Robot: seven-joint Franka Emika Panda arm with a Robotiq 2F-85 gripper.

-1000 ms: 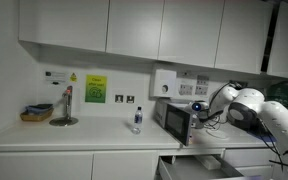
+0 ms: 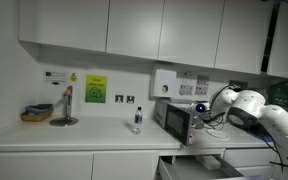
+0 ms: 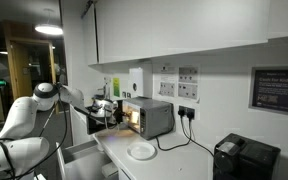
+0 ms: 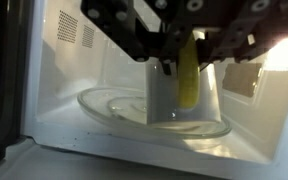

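In the wrist view my gripper is inside the lit microwave, its fingers shut on what looks like the yellow handle (image 4: pixel 189 85) of a white mug (image 4: pixel 162 95). The mug is upright over the round glass turntable (image 4: pixel 109 108); whether its base touches the glass cannot be told. The mug's upper part is hidden behind the fingers. Exterior view 2 shows the microwave (image 3: pixel 154 116) on the counter with its interior glowing. Its dark door (image 2: pixel 178 124) stands open in exterior view 1, close beside the gripper (image 2: pixel 198 107).
A white plate (image 3: pixel 141 151) lies on the counter in front of the microwave, with a black appliance (image 3: pixel 244 160) farther right. Below the counter, a drawer (image 2: pixel 199 168) is pulled out. A bottle (image 2: pixel 137 121) stands left of the microwave.
The arm has shifted very slightly near the microwave opening. The microwave, its open door and the things on the counter look unchanged.
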